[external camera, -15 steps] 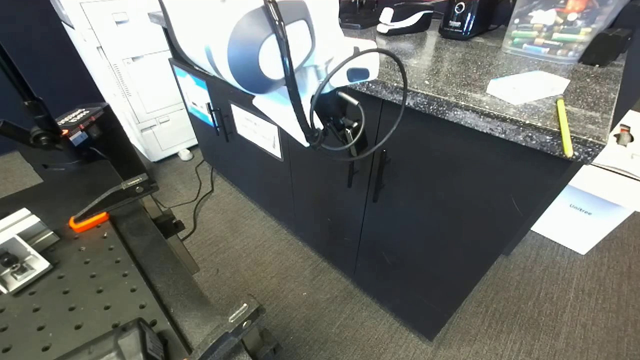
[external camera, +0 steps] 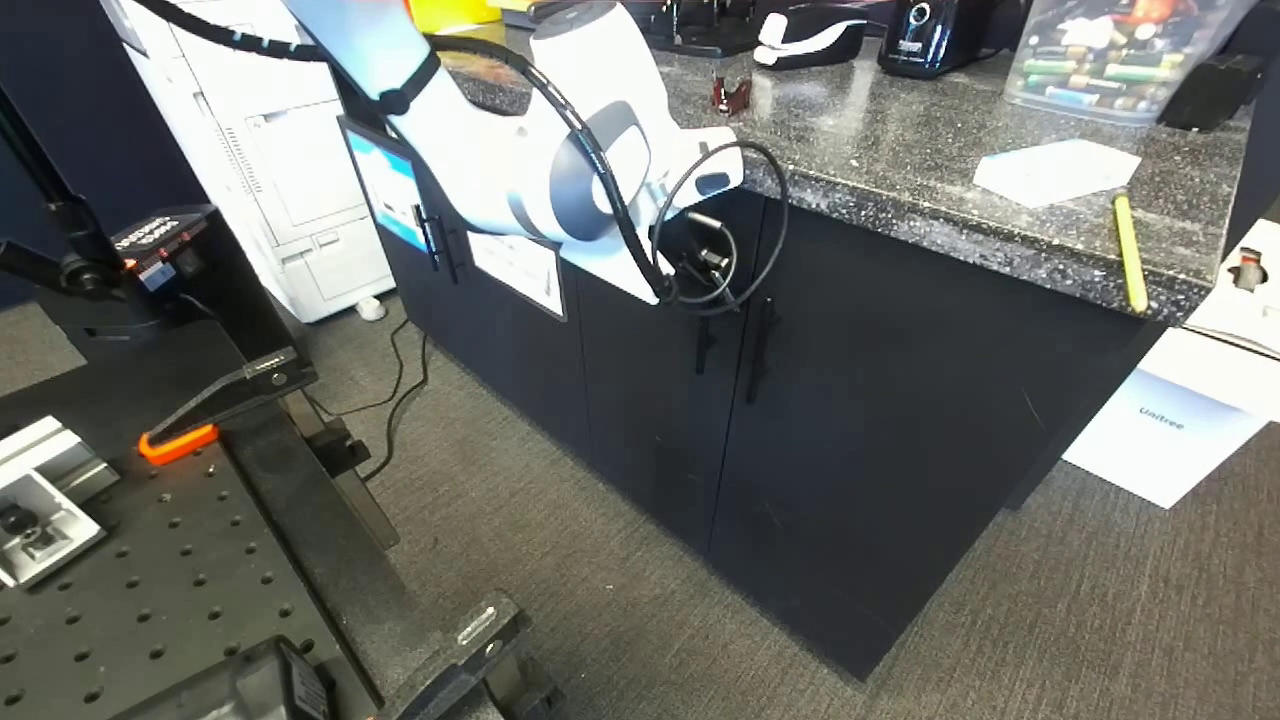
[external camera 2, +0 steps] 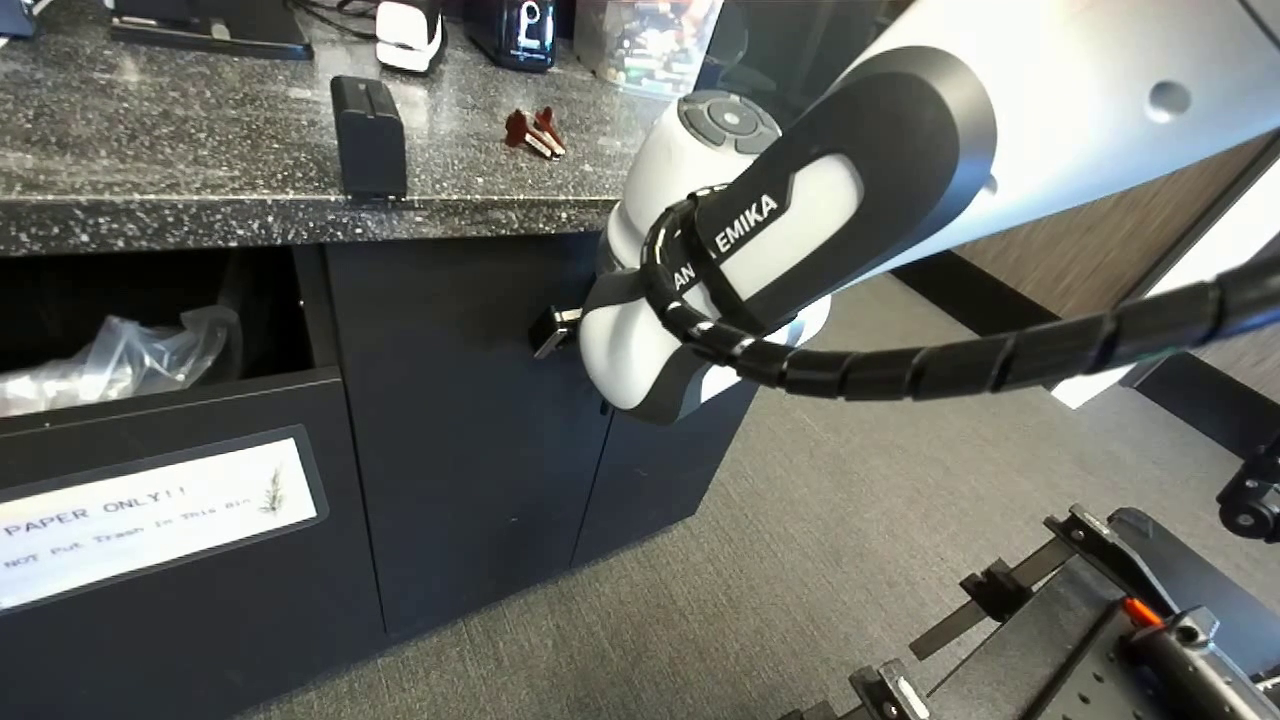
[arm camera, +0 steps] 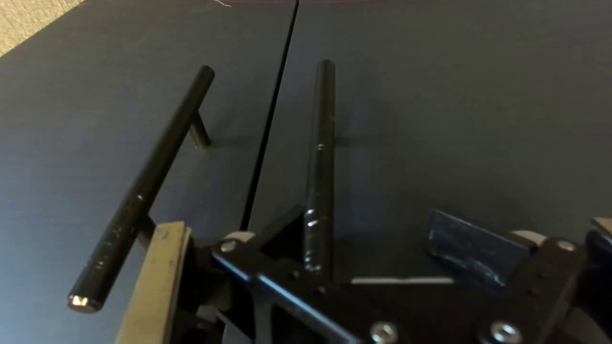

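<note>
Two black bar handles stand on the dark cabinet doors (arm camera: 487, 103), one on each side of the seam. In the wrist view, the middle handle (arm camera: 324, 132) reaches down into the space between my part-open gripper's (arm camera: 376, 235) fingers. It lies closer to the left finger, and clear space separates it from the right finger's pad (arm camera: 473, 246). The other handle (arm camera: 143, 195) is outside the fingers, to the left. Seen in exterior view 2, the gripper (external camera 2: 554, 331) is at the cabinet front below the counter; the arm hides most of the handles there.
Above the doors, the stone counter's edge (external camera: 960, 246) juts out, with a yellow marker (external camera: 1129, 252) near its corner. An open drawer (external camera 2: 168, 390) holding clear plastic is on the left in exterior view 2. Bare carpet (external camera: 564, 564) lies before the cabinet.
In exterior view 1, the arm looks smaller and its large joint has shifted down and right, uncovering more forearm. The cable loop by the hand has moved slightly. The cabinet doors look unchanged.
</note>
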